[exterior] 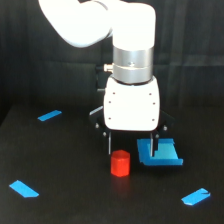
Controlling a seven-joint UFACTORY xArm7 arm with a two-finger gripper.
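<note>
A small red block (120, 163) with a rounded, many-sided look stands upright on the dark table. My gripper (131, 148) is above and slightly behind it in the picture, open, its two thin dark fingers set wide apart. Nothing shows between them at the tips. The left finger comes down close to the red block's top, but I cannot tell from this angle whether they touch. A blue square tray or open box (162, 158) sits just right of the block, and the right finger partly overlaps it in view.
Blue tape strips lie on the table (80, 175): one at the back left (50, 115), one at the front left (23, 188) and one at the front right (196, 197). The table around the block is otherwise clear. A dark curtain hangs behind.
</note>
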